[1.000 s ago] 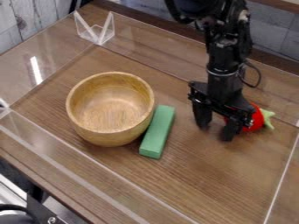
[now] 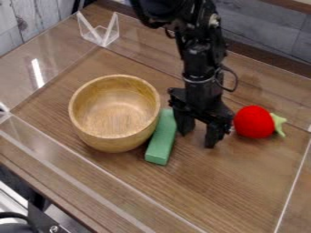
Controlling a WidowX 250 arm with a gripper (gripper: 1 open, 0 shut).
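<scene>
My black gripper [image 2: 197, 123] is low over the wooden table, just right of a green block [image 2: 159, 148] and left of a red tomato-like object [image 2: 253, 121] with a pale green top. It partly covers the block's upper end; whether its fingers are open or holding anything I cannot tell. A tan bowl [image 2: 113, 109] sits left of the block.
A small clear plastic V-shaped stand [image 2: 101, 29] is at the upper left of the table. The front of the tabletop is clear. A dark cable lies at the lower left corner.
The gripper has moved left, away from the red object toward the green block, uncovering the red object.
</scene>
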